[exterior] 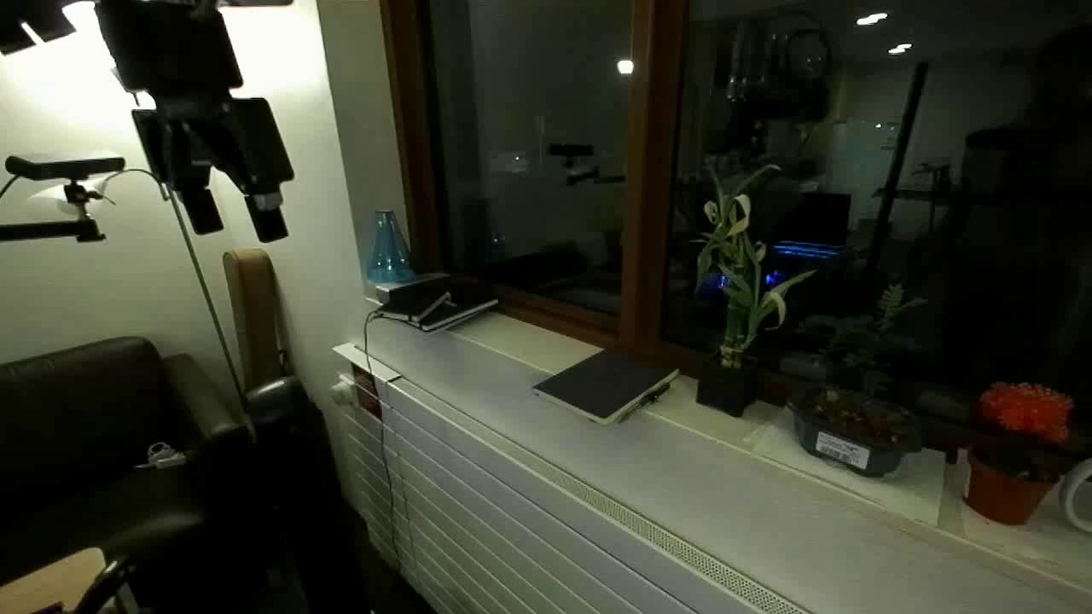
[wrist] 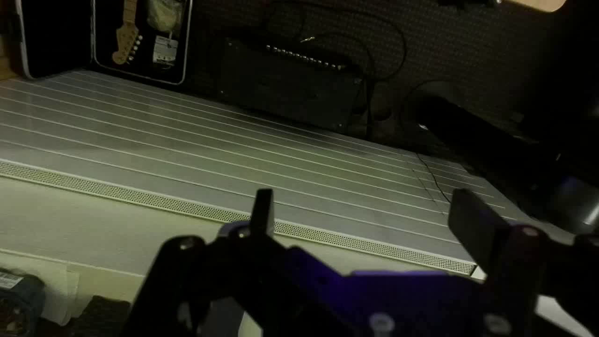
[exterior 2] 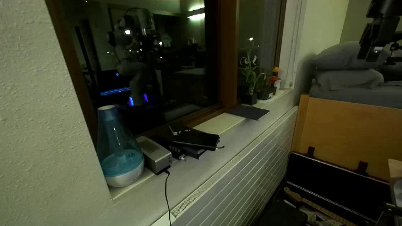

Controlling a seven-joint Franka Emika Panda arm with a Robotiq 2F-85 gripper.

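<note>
My gripper stands open in the wrist view, its two dark fingers far apart and nothing between them. Beyond the gap lie the white radiator (wrist: 224, 151) and its perforated grille. High at the upper left of exterior view 1, the same gripper (exterior: 236, 217) hangs in the air, clear of the windowsill (exterior: 481, 373). A dark flat notebook (exterior: 606, 385) lies on the sill. Black devices (exterior: 430, 302) and a blue translucent humidifier (exterior: 389, 251) stand at its far end. In exterior view 2 the gripper shows only partly, at the upper right.
Along the sill stand a bamboo plant (exterior: 739, 297), a dark planter (exterior: 855, 430) and an orange pot (exterior: 1008, 486). A grey box (exterior 2: 153, 154) with a cable sits beside the humidifier. Below are an open guitar case (wrist: 140, 70) and a black amplifier-like box (wrist: 286, 84). The sill's front strip is mostly bare.
</note>
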